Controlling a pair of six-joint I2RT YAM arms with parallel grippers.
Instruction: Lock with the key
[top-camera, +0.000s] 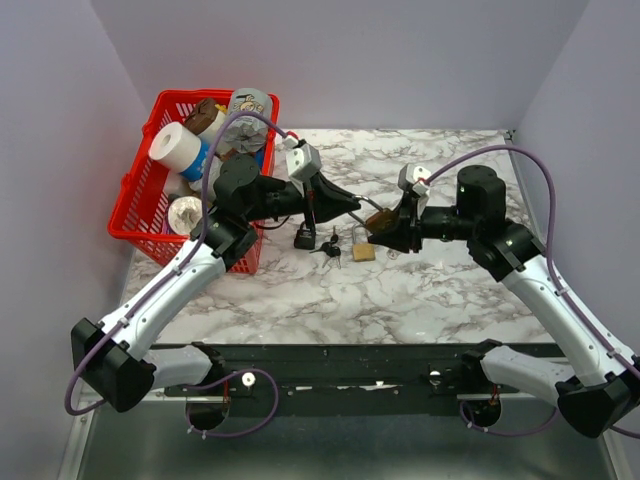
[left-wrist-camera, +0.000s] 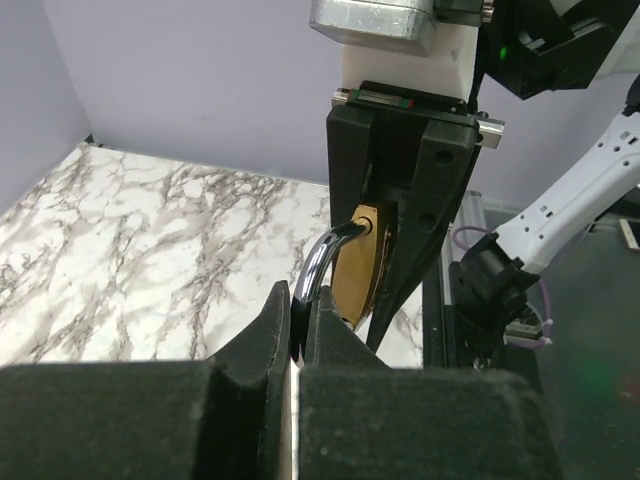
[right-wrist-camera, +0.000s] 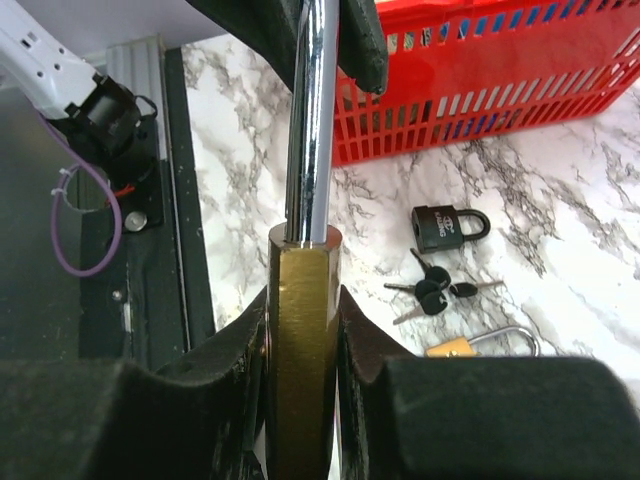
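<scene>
A brass padlock (left-wrist-camera: 358, 272) hangs above the table between my two grippers. My right gripper is shut on its body, edge-on in the right wrist view. My left gripper is shut on its bright steel shackle (left-wrist-camera: 318, 262). One shackle leg meets a hole in the body in the left wrist view; whether the other leg is seated I cannot tell. On the marble table lie black-headed keys (right-wrist-camera: 432, 290), a black padlock (right-wrist-camera: 447, 228) with its shackle toward the back, and another brass padlock (right-wrist-camera: 455, 348), partly hidden by my right gripper.
A red basket (top-camera: 122, 205) full of rolls and bottles stands at the left, close to my left arm. The marble table (top-camera: 440, 300) is clear in front of and to the right of the locks.
</scene>
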